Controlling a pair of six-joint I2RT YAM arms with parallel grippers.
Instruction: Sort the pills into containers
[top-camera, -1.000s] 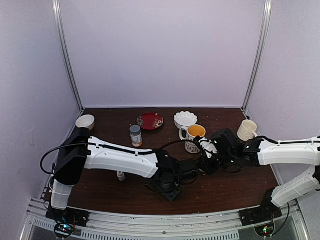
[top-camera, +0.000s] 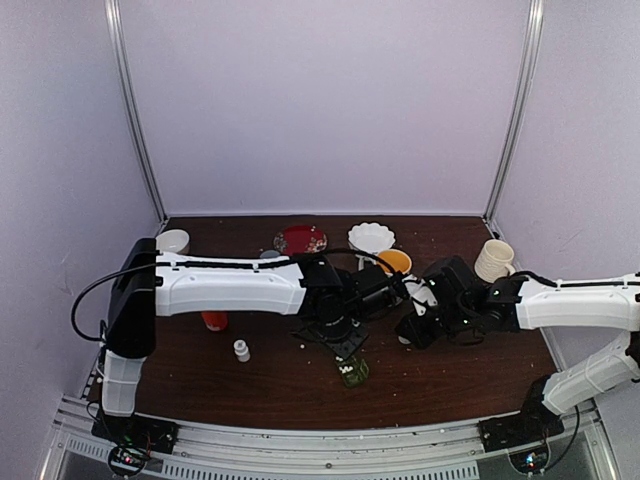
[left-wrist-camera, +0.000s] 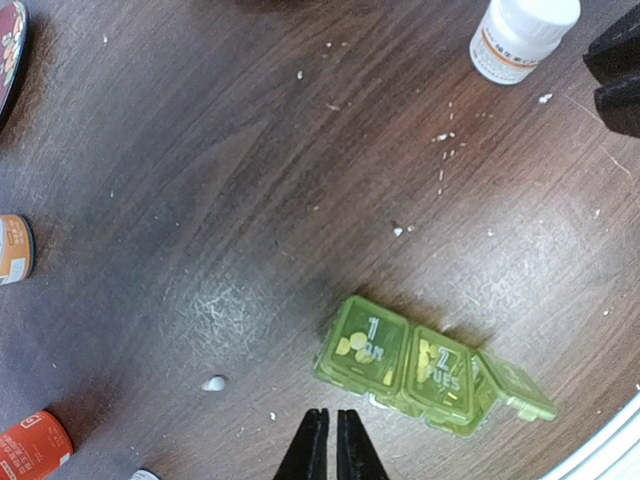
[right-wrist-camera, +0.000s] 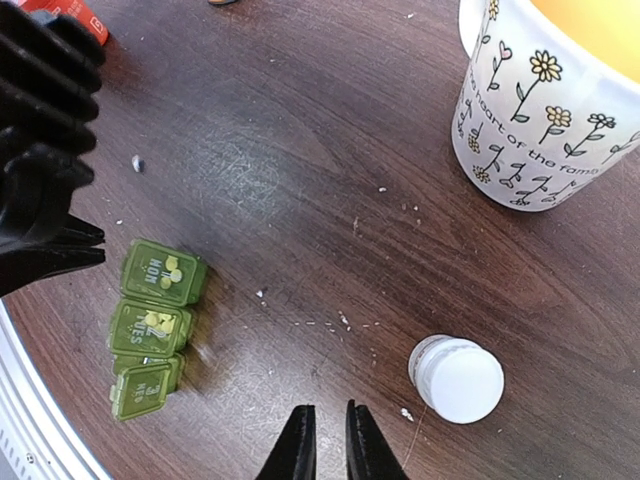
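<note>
A green pill organizer (left-wrist-camera: 363, 343) lies on the table with pills inside its compartments; its end lid stands partly raised in the left wrist view. My left gripper hangs above it, shut; whether anything is between its fingers is hard to see. My right gripper is shut with nothing visible between its fingers, beside a white bottle with an orange-striped label in the left wrist view. Small white specks and a larger white bit (left-wrist-camera: 214, 383) lie loose on the wood.
A floral mug (right-wrist-camera: 535, 115) stands behind the white bottle. A red container (left-wrist-camera: 30, 447), a small bottle (top-camera: 242, 351), a red plate (top-camera: 300, 237), a scalloped bowl (top-camera: 371, 236), another bowl (top-camera: 172, 240) and a cream mug (top-camera: 494, 260) surround the work area.
My left arm has risen and moved toward the back of the table, uncovering the green organizer in the top view. The right arm looks unmoved.
</note>
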